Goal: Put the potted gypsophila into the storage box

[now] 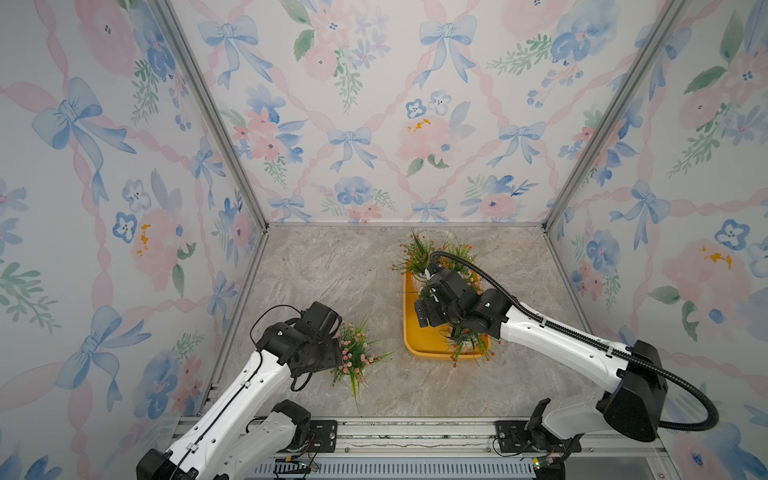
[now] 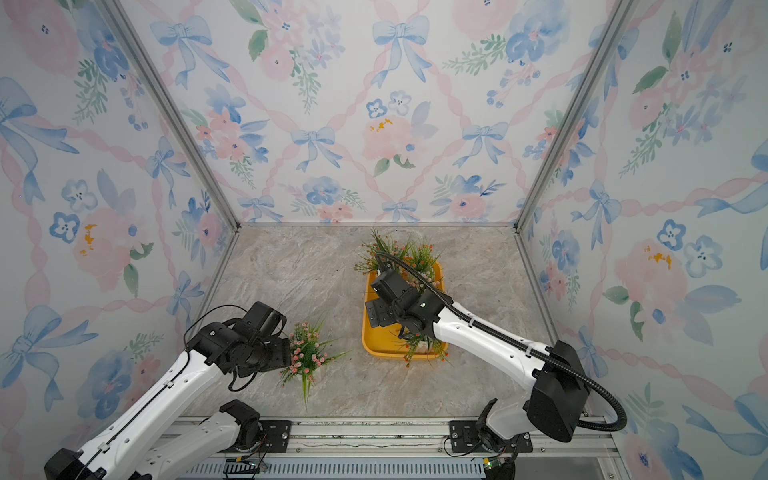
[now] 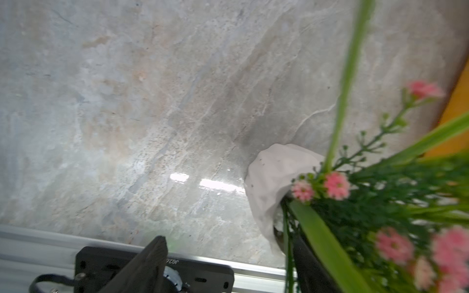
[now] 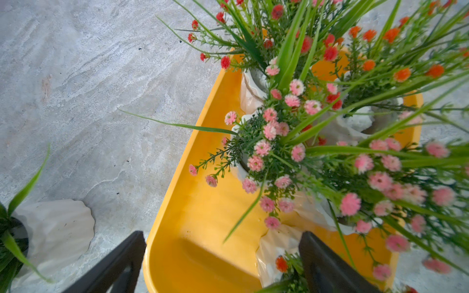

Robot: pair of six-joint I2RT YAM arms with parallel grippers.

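Note:
A potted gypsophila (image 1: pixel 357 356) with pink flowers and a pale pot stands on the marble floor left of the yellow storage box (image 1: pixel 412 340). My left gripper is right beside it, fingers apart, with leaves at its right finger and the pot (image 3: pixel 268 180) just ahead. The box holds several potted plants with pink, red and orange flowers (image 4: pixel 263 146). My right gripper hangs open over the box, nothing visibly held.
The back left of the floor (image 2: pixel 288 264) is clear. Patterned walls close the space at back and sides, and a metal rail (image 1: pixel 416 428) runs along the front edge.

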